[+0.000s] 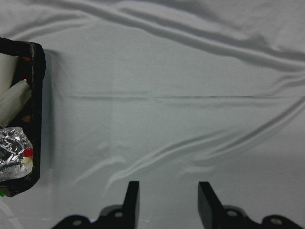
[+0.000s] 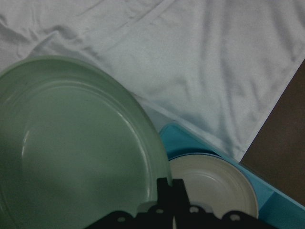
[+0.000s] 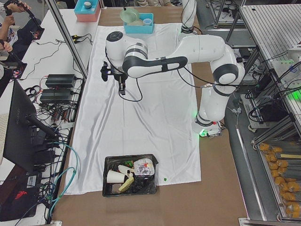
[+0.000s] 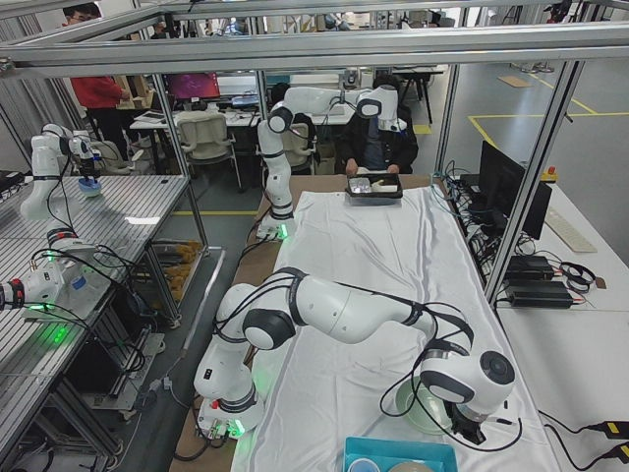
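In the right wrist view my right gripper is closed on the rim of a pale green plate (image 2: 76,138), above a blue bin (image 2: 281,210) that holds a cream dish (image 2: 209,183). The plate also shows at the top of the camera left view. My left gripper hangs open over the white cloth (image 1: 167,133), nothing between its fingers, with a black bin (image 1: 33,109) at its left.
The black bin in the camera left view (image 3: 108,183) holds a white cup, crumpled foil and other litter. The middle of the cloth is clear. A monitor and cables line one side.
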